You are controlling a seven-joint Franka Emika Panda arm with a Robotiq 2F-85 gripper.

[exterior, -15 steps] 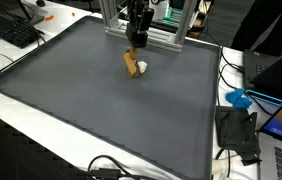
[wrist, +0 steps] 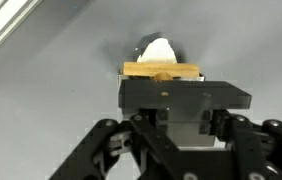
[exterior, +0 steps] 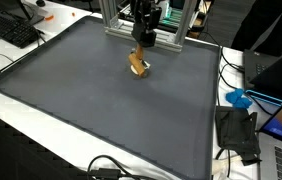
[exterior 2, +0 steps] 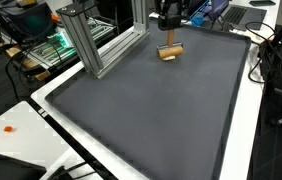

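A tan, wood-coloured piece (exterior: 137, 65) with a separate pale object at its right end (exterior: 145, 66) is at the far end of the dark grey mat. From the second exterior side it looks like a short cylinder (exterior 2: 169, 50), and a narrow orange-brown upright part (exterior 2: 171, 37) rises from it toward my black gripper (exterior 2: 171, 27). In the wrist view a tan strip (wrist: 139, 69) crosses just beyond the black gripper bar, with something white (wrist: 159, 50) behind it. The bar hides the fingertips, so the grip on the piece is unclear.
A light metal frame (exterior 2: 93, 38) stands at the mat's edge near the gripper. Cables, a blue item (exterior: 238, 98) and a dark pouch (exterior: 237, 130) occupy the right side in the first exterior view. Most of the mat (exterior: 111, 105) is bare.
The gripper has shifted slightly right in the first exterior view. The tan piece also sits a little farther right and lower, covering more of the pale object.
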